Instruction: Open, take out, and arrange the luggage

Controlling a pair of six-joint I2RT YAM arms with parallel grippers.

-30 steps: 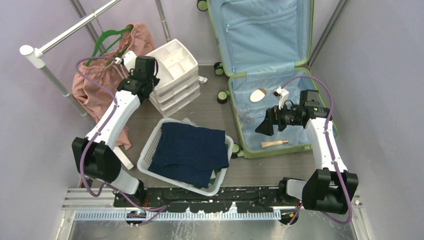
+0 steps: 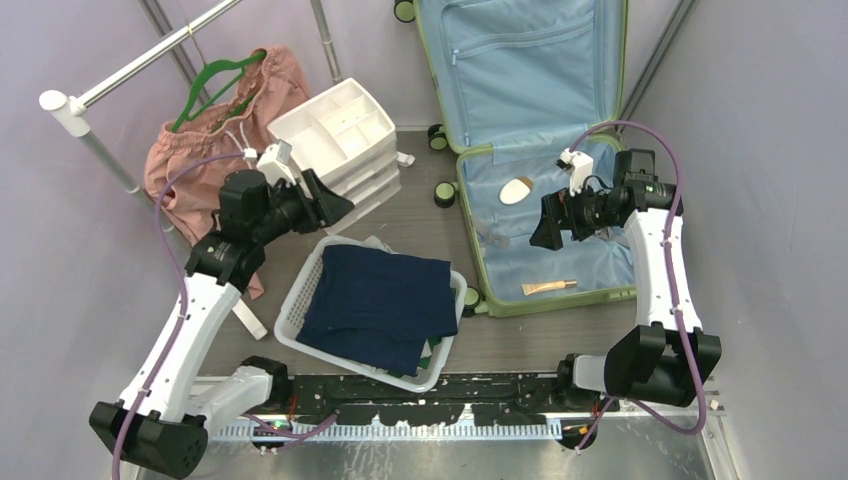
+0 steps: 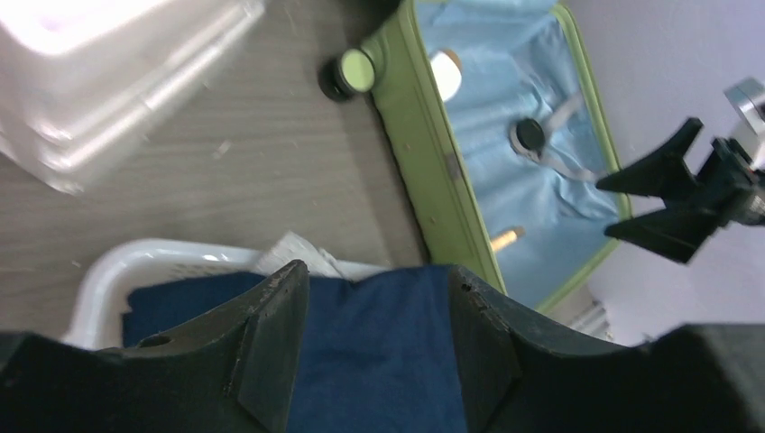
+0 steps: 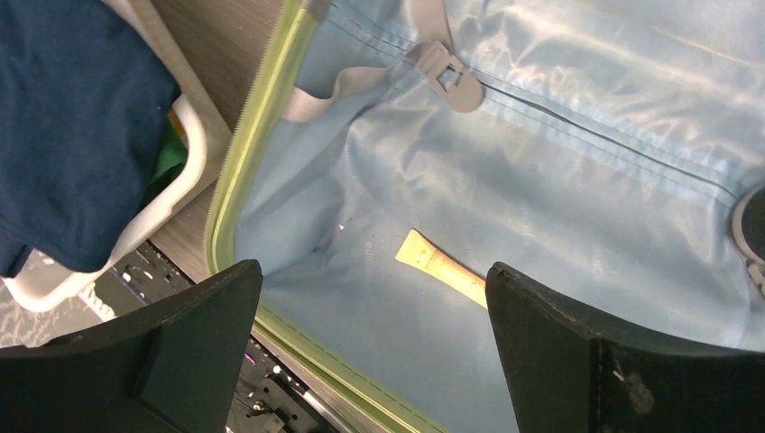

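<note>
A green suitcase (image 2: 540, 295) lies open at the right, holding a white oval item (image 2: 515, 191), a tan tube (image 2: 548, 286) and, in the right wrist view, straps with a buckle (image 4: 449, 79). My right gripper (image 2: 554, 222) hangs open over it. A white basket (image 2: 291, 316) holds folded navy clothes (image 2: 378, 295); my left gripper is above and behind it, fingers apart with nothing held.
A white drawer unit (image 2: 337, 130) stands at the back. Pink clothing (image 2: 175, 180) hangs on a rail (image 2: 150, 62) at the left. Bare floor shows between drawers, basket and suitcase.
My left gripper has swung from the drawer unit forward and rightward toward the basket. My right gripper has moved slightly up and right over the suitcase.
</note>
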